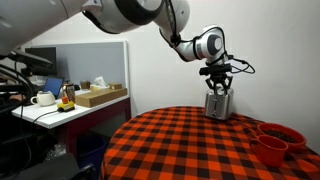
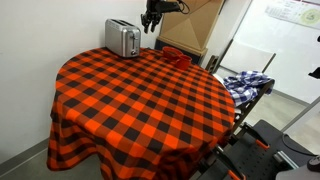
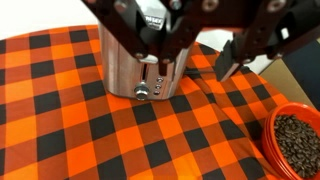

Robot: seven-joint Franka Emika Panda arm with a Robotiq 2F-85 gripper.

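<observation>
A silver toaster [image 1: 217, 107] stands upright on the checkered cloth at the far side of the round table. My gripper [image 1: 218, 86] is above and close in front of it, pointing down. In the wrist view the toaster [image 3: 127, 80] fills the upper middle, its knob and small buttons facing the camera. The dark fingers [image 3: 224, 70] stand apart over its top and right side, with nothing seen held between them. Whether a finger touches the toaster cannot be told. The gripper [image 2: 150, 24] appears right of the toaster [image 2: 123, 39] in exterior view 2.
A red bowl [image 3: 272, 140] of dark beans sits right of the toaster. Beside it is a red mug [image 1: 268, 150]. The checkered tablecloth [image 1: 165, 145] is clear across the middle and front. A side desk with boxes [image 1: 97, 97] stands at the left.
</observation>
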